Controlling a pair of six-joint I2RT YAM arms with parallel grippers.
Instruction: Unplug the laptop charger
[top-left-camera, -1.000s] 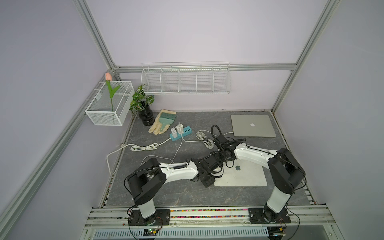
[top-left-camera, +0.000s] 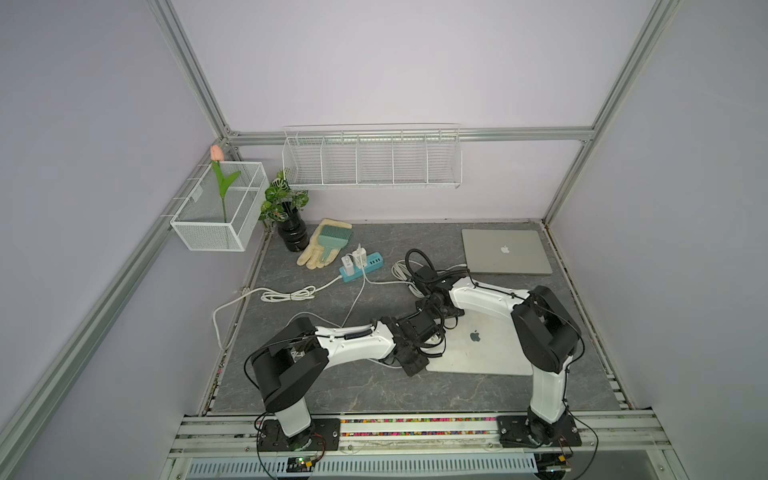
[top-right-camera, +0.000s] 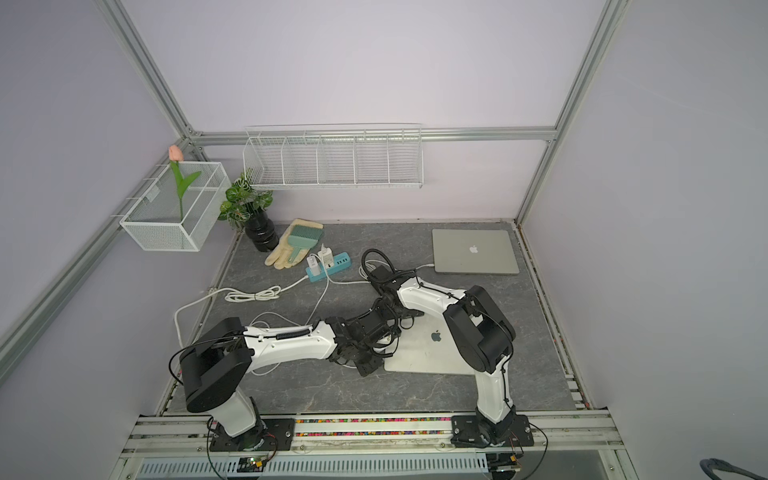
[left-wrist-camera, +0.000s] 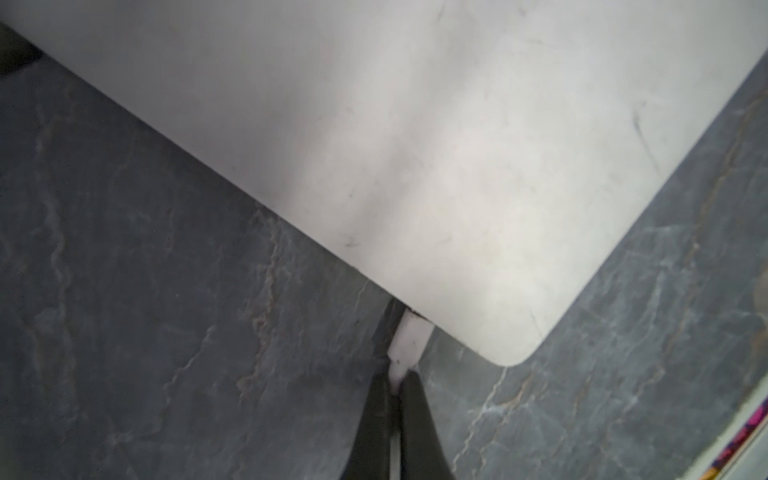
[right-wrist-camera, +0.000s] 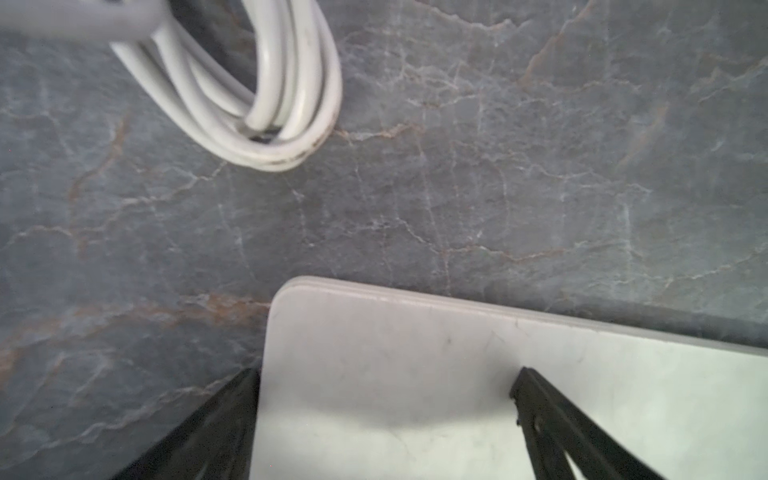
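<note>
A silver laptop (top-left-camera: 488, 348) lies on the near right of the table. In the left wrist view a white charger connector (left-wrist-camera: 409, 336) sits at its side edge near a corner, with my left gripper shut on its end or the cable behind it. My right gripper is open over the laptop's far left corner, its fingers either side of that corner. A coiled white cable (right-wrist-camera: 296, 120) lies just beyond. Both grippers are largely hidden in the top views.
A blue power strip (top-left-camera: 374, 261) with white plugs, a second laptop (top-left-camera: 505, 260), a glove (top-left-camera: 308, 257) and a plant (top-left-camera: 284, 204) stand at the back. Wire baskets (top-left-camera: 204, 237) hang on the walls. The front table strip is clear.
My right arm has moved left and toward the back, onto the laptop's far left corner. My left arm and the laptop look nearly unchanged.
</note>
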